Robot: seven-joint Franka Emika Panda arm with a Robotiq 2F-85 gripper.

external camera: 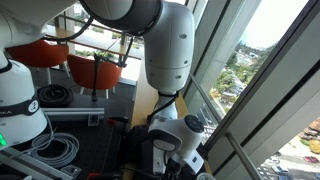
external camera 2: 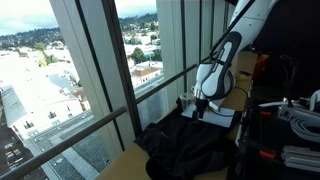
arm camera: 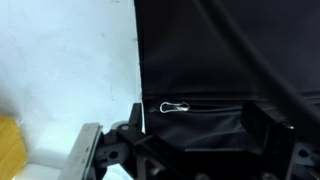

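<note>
A black fabric item [arm camera: 225, 65] with a zipper fills much of the wrist view. Its small silvery zipper pull [arm camera: 174, 107] lies at the left end of the zip, between my gripper's fingers as seen from above. The gripper is open, one finger to each side of the pull, and grips nothing. In exterior view 2 the dark cloth [external camera 2: 190, 150] is spread over the surface below and in front of the arm. The arm hides the fingertips in exterior view 1.
A white sheet or board [external camera 2: 218, 117] lies beneath the arm, next to the black fabric. Tall windows and a metal rail [external camera 2: 160, 90] run along one side. Coiled cable [external camera: 55, 148] lies near the arm's base. A dark strap or cable crosses the wrist view's upper right.
</note>
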